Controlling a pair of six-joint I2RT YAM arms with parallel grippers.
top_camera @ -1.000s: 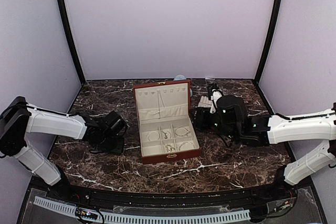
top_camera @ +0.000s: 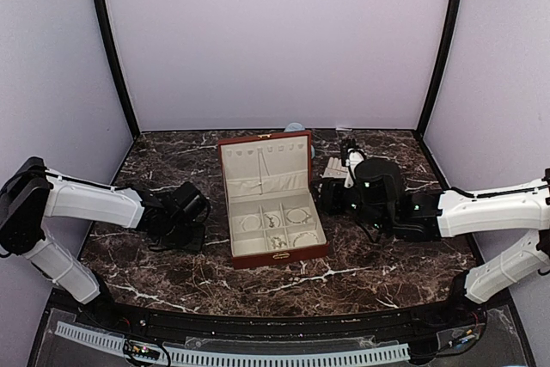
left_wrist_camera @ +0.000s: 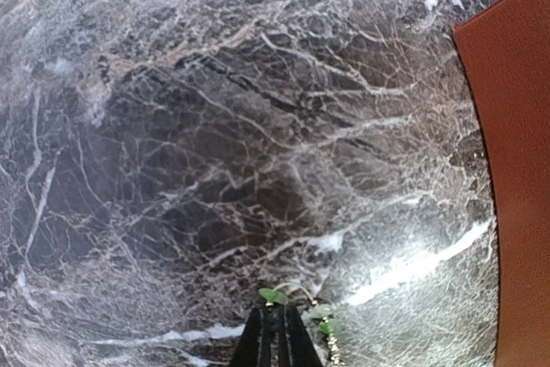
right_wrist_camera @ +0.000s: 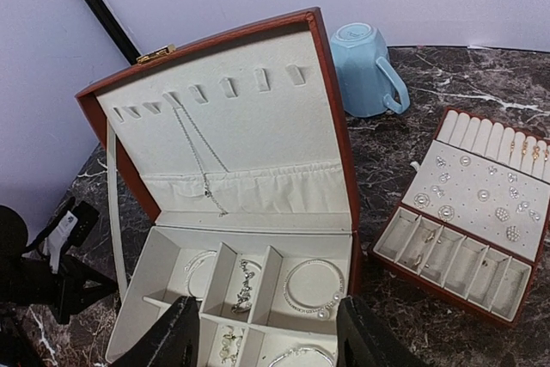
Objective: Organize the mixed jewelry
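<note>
A thin gold bracelet with green leaves (left_wrist_camera: 324, 310) lies on the marble at the bottom of the left wrist view. My left gripper is shut right at its leafy end; whether the chain is pinched between the tips cannot be made out. The jewelry box (top_camera: 278, 255) stands lid up in the middle, with bracelets in several compartments. On a lid hook hangs a necklace (right_wrist_camera: 206, 186). Over the box's right side, my right gripper is open and empty. A smaller tray (right_wrist_camera: 438, 294) with earrings and rings lies right of the box.
A light blue mug (right_wrist_camera: 361, 70) stands behind the box's lid. The box's brown side wall (left_wrist_camera: 524, 169) rises to the right of my left gripper. Bare marble (top_camera: 176, 174) is free on the left side of the table.
My left gripper has shifted very slightly toward the box. The right arm, the box and its contents look the same as before.
</note>
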